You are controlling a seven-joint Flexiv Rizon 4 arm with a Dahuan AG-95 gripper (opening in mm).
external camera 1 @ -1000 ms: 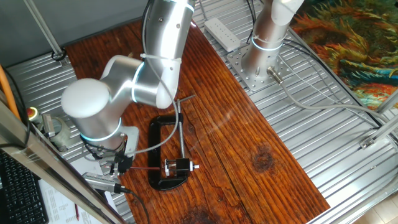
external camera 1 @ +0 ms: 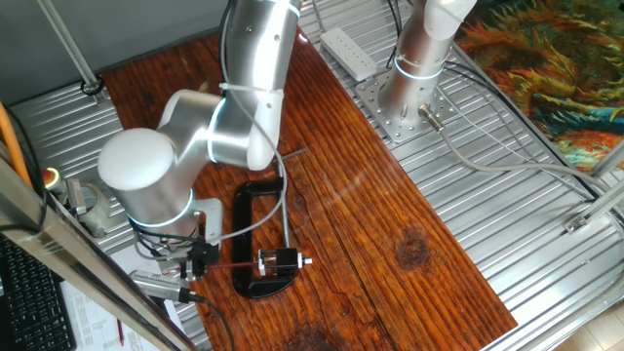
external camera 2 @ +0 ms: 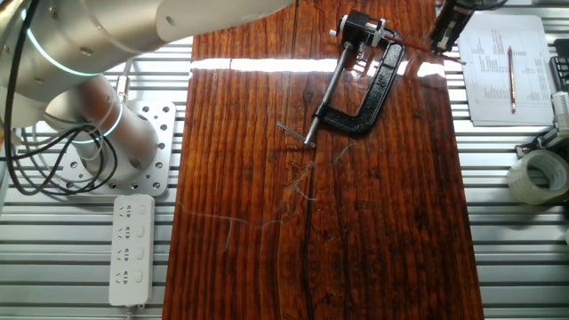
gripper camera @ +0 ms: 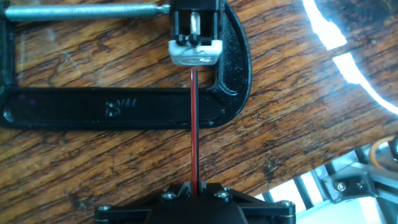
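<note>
A dark red-and-black pencil [gripper camera: 194, 130] runs from my gripper up to the white front of a small black device [gripper camera: 196, 53], possibly a sharpener. My gripper is shut on the pencil near its rear; in exterior view 2 a short piece sticks out behind the fingers. The pencil's far end meets the white front or stops just short; I cannot tell which. A black C-clamp [gripper camera: 118, 109] lies on the wooden board [external camera 1: 390, 263] with the device at its screw end. In exterior view 1 the gripper stands left of the clamp, low over the board.
Left of the board lie papers [external camera 1: 93, 317] and a keyboard [external camera 1: 24, 292]. Tape rolls [external camera 2: 540, 175] sit on the slatted metal surface. Beside the arm base [external camera 1: 405, 97] is a white power strip [external camera 1: 348, 54]. Most of the board is clear.
The wrist swung slightly right. My gripper now sits a little nearer the black device, still with the pencil. The clamp and device have not moved.
</note>
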